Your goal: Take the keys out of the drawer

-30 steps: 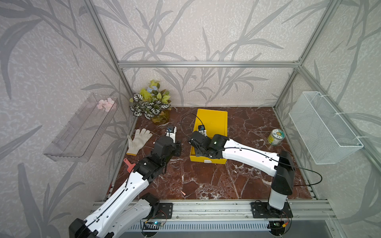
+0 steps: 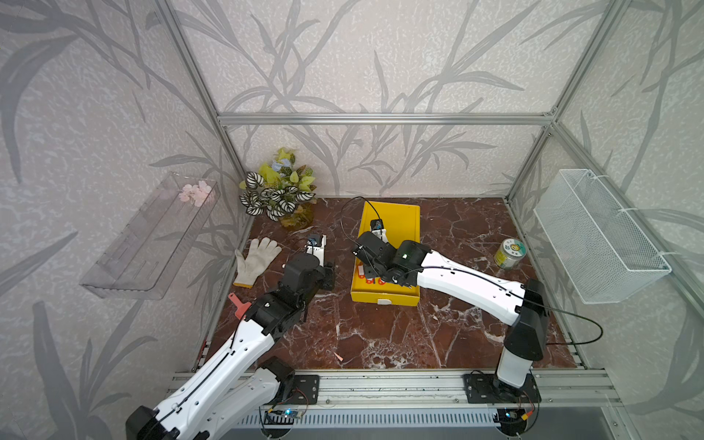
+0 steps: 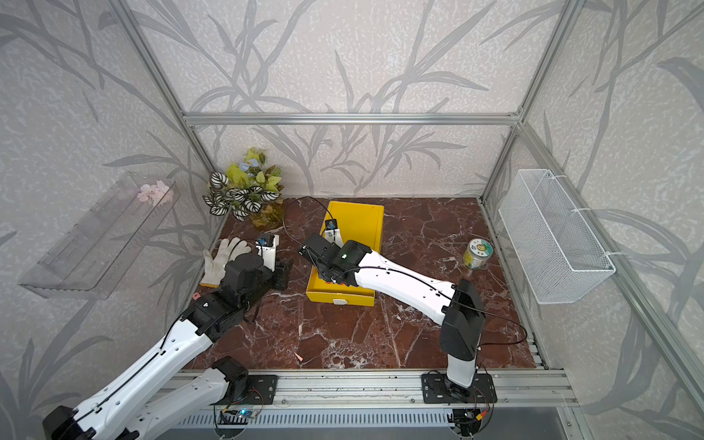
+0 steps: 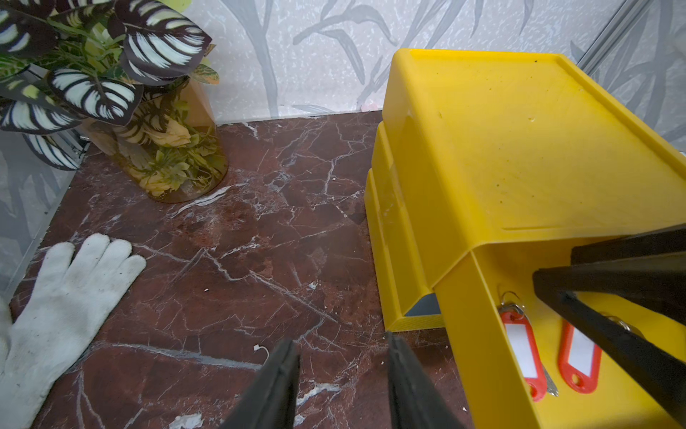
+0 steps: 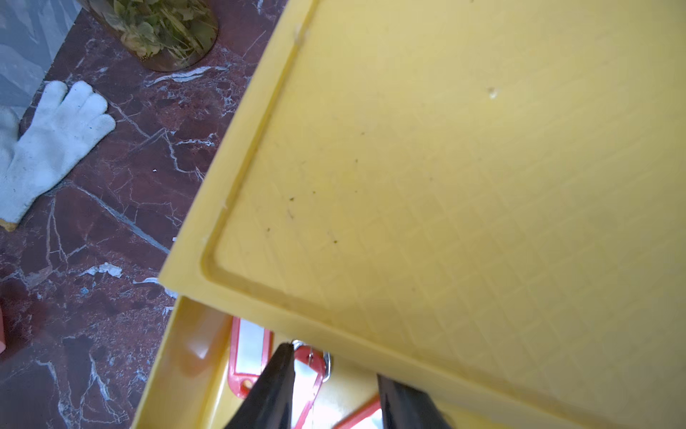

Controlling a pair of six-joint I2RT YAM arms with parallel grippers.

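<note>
The yellow drawer box (image 2: 388, 220) has its front drawer (image 5: 185, 357) pulled out, holding red-tagged keys (image 4: 519, 343), several tags with metal rings. My right gripper is over the drawer, fingers apart among the tags and just under the top's front edge; nothing clearly sits between them. In the left wrist view its black fingers reach into the drawer at the right. My left gripper stands open left of the box over bare marble, with nothing between its fingers.
A potted plant (image 2: 293, 212) stands back left, a white glove (image 2: 256, 260) and red tool (image 2: 239, 305) at left, a can (image 2: 510, 253) at right. A clear tray (image 2: 146, 242) and mesh basket (image 2: 601, 242) hang on the side walls.
The right gripper and wrist have shifted slightly rightward and up in the top left view, uncovering some red tags in the drawer. The left arm is nearly still.
</note>
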